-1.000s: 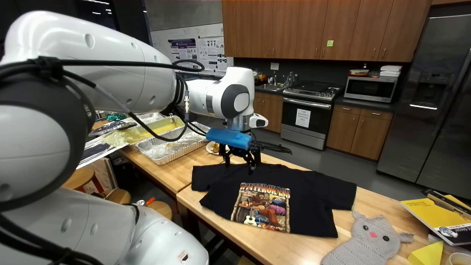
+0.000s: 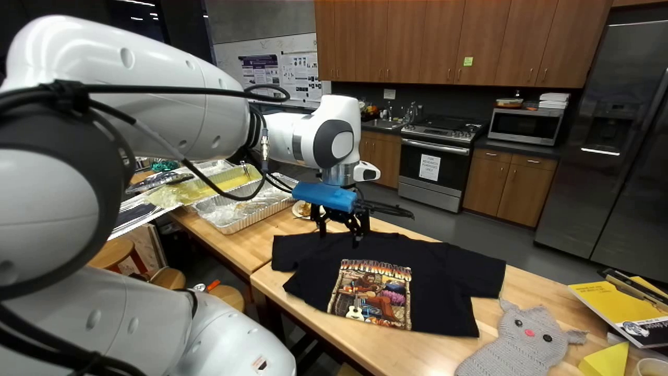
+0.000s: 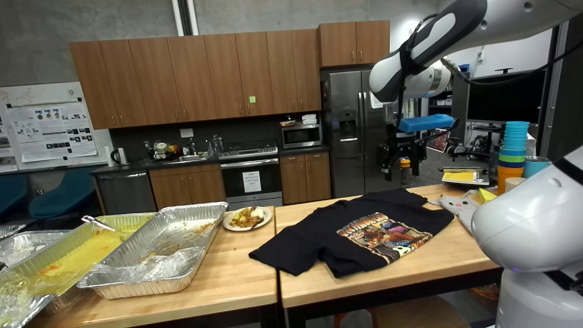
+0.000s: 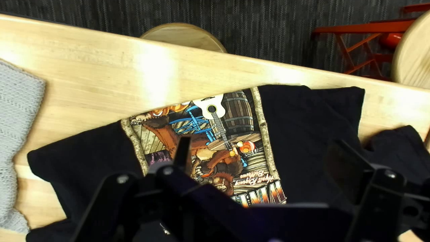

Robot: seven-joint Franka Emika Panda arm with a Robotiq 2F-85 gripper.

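A black T-shirt [image 2: 438, 275] with a colourful printed picture [image 2: 376, 291] lies spread on the wooden table, its sleeves out to either side. The print [image 4: 209, 141] appears upside down in the wrist view, and one sleeve [image 4: 397, 149] there looks bunched. Above the shirt hangs my gripper [image 2: 340, 233], open and pointing down, apart from the cloth. In exterior view 2 the gripper [image 3: 401, 170] has empty space between its fingers. Its wide-spread fingers [image 4: 183, 155] cover the lower part of the wrist view and hide some of the shirt [image 4: 92, 153].
A grey knitted cat [image 2: 526, 341] lies beside the shirt, near a yellow-covered book [image 2: 601, 301]. Foil trays [image 3: 164, 257] and a plate of food [image 3: 248, 218] occupy the other table. Stacked cups [image 3: 513, 147] stand behind the cat. Bare table [image 4: 92, 76] borders the shirt's hem.
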